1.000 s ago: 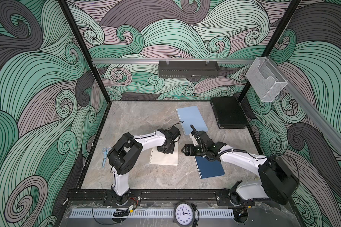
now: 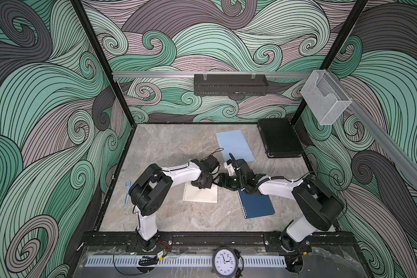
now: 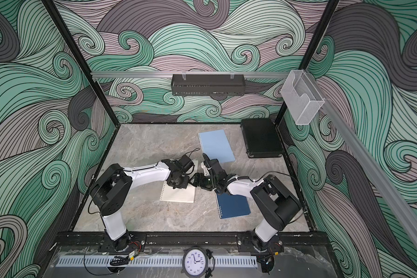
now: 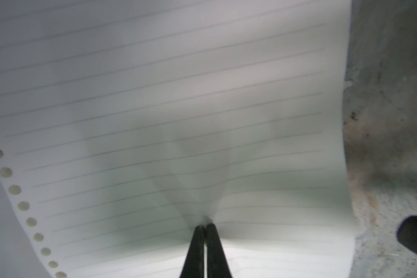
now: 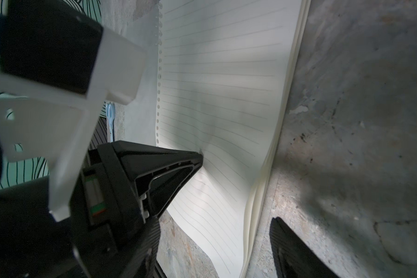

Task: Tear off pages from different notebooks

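Observation:
An open notebook of lined cream pages (image 2: 200,194) lies on the table, its row of binding holes along the left side. Over its lower part, my left gripper is shut with its tips pressed on the page, and the paper is puckered around them. Whether paper is pinched between the tips cannot be told. My right gripper is open at the notebook's right edge; the lifted page edges (image 5: 254,203) stand between its spread fingers. A dark blue notebook (image 2: 257,204) lies partly under the right arm, and a light blue notebook (image 2: 235,142) lies behind.
A black case (image 2: 279,137) occupies the back right corner. Light blue scissors (image 2: 127,192) lie at the left edge. A white mesh holder (image 2: 324,97) hangs on the right rail. The back left of the table is clear.
My right gripper has moved left to the open notebook's right edge. The left arm has shifted slightly to the left.

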